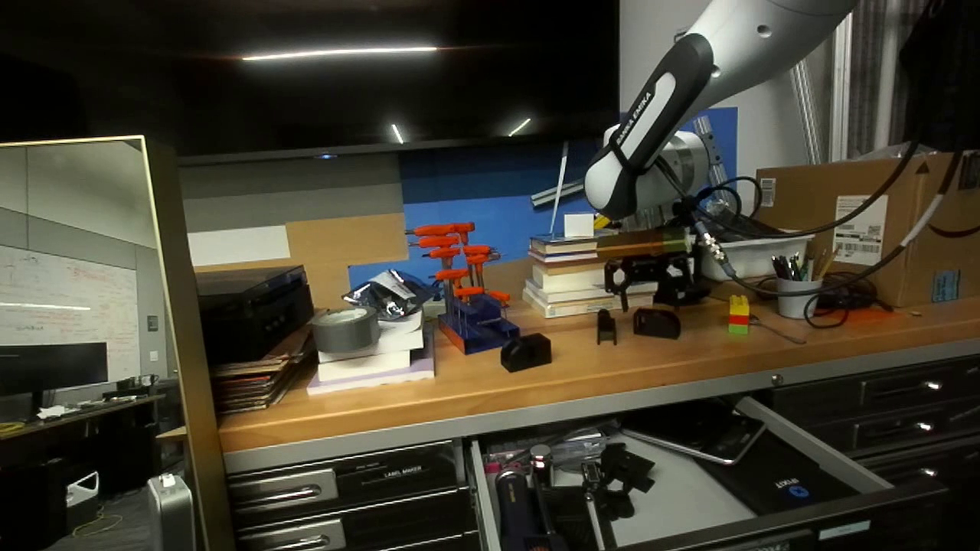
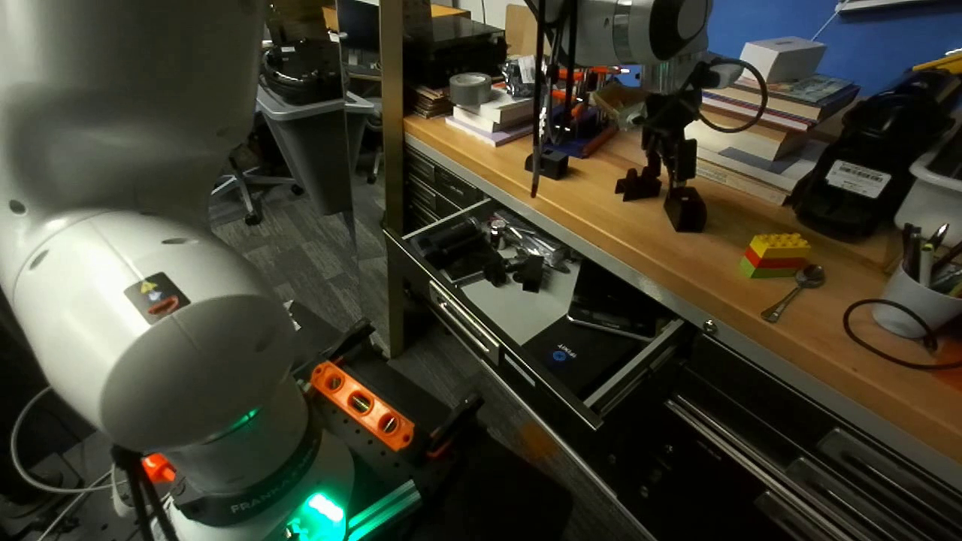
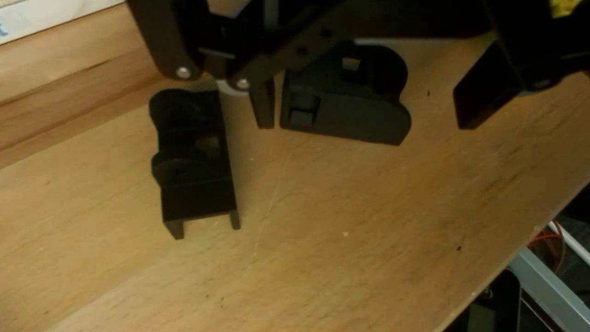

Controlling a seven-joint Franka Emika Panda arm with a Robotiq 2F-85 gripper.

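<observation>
My gripper stands open above the wooden desk, its two fingers wide apart. In the wrist view, a black rounded part (image 3: 348, 113) shows between the fingertips, near the left finger (image 3: 265, 108); contact cannot be made out. A second black part (image 3: 196, 166), with two prongs at one end, lies left of that finger. In exterior view 1 these are the wider part (image 1: 657, 322) and the narrow part (image 1: 606, 327), just below the gripper. A third black part (image 1: 525, 353) sits farther left, beside the blue tool stand.
An open drawer (image 1: 661, 505) with tools and dark devices juts out below the desk. Books (image 1: 560, 280) are stacked behind the gripper. Toy bricks (image 2: 775, 255), a spoon (image 2: 794, 293) and a pen cup (image 2: 911, 302) stand to the right. The desk's front strip is clear.
</observation>
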